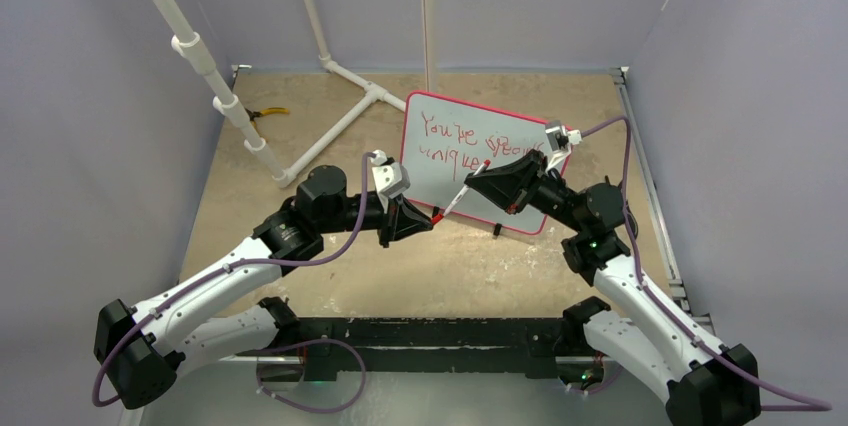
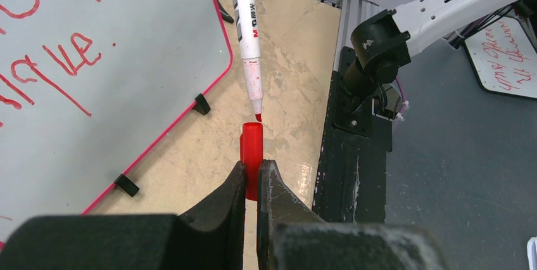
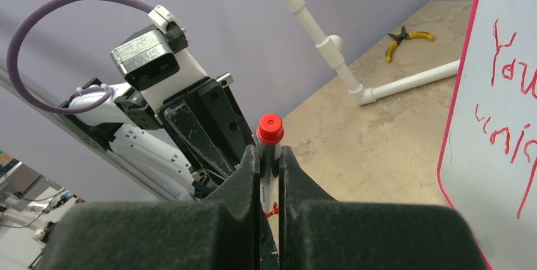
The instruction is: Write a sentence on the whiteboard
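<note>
The whiteboard (image 1: 478,138), edged in pink, stands at a slant on the table with two lines of red handwriting across it. My right gripper (image 1: 473,184) is shut on the white marker (image 2: 244,16), whose red tip points left and to the front, towards my left gripper. In the right wrist view the marker's red end (image 3: 271,127) stands up between the fingers. Just to the left and in front of the tip, my left gripper is shut on the red cap (image 2: 252,146). From the left wrist a small gap shows between tip and cap, the two roughly in line. Both grippers are by the board's lower edge; the right arm hides part of the writing.
White pipes (image 1: 345,136) stand left of the board, and yellow-handled pliers (image 1: 268,112) lie at the back left. Black clips (image 2: 201,104) stick out from the board's lower edge. Bare table (image 1: 420,281) shows in front.
</note>
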